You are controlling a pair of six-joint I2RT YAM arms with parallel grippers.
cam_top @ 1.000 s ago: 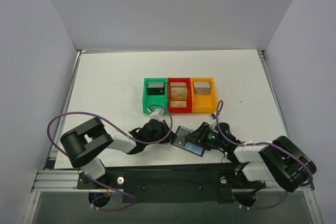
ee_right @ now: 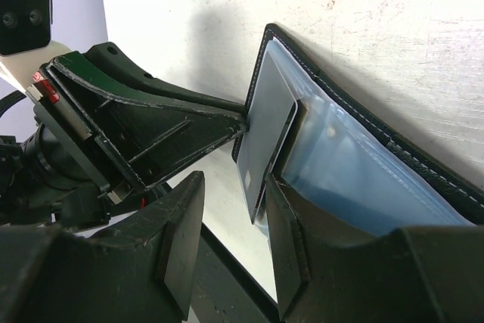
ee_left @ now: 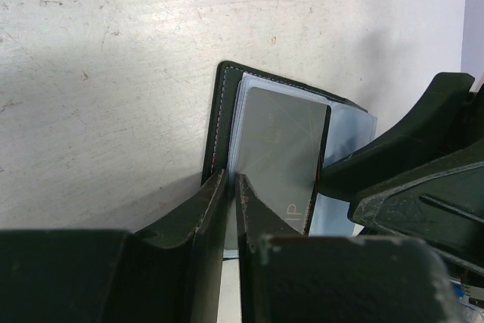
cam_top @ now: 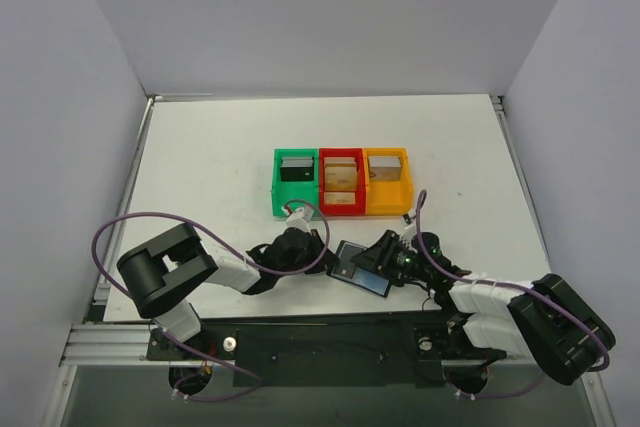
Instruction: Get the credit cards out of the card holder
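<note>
The card holder [cam_top: 372,281] lies open on the table's front part, with a black stitched cover and clear bluish sleeves. A grey card [ee_left: 280,149] sits inside its sleeve in the left wrist view, one dark edge standing proud. My left gripper is shut on the holder's left edge, its tips by the sleeve border. From the right, my right gripper stands part open at the card's free edge. In the right wrist view one finger [ee_right: 281,202] is by that dark edge and the other is apart from it; no grip on the card shows.
Behind the holder stand a green box [cam_top: 276,187], a red box [cam_top: 343,210] and a yellow box [cam_top: 392,202], each holding cards. White table [cam_top: 200,162] is bare to the left and right of the boxes. Both grippers work close together.
The right arm has shifted slightly to the right, and its gripper a little with it. My left gripper and the boxes look unmoved.
</note>
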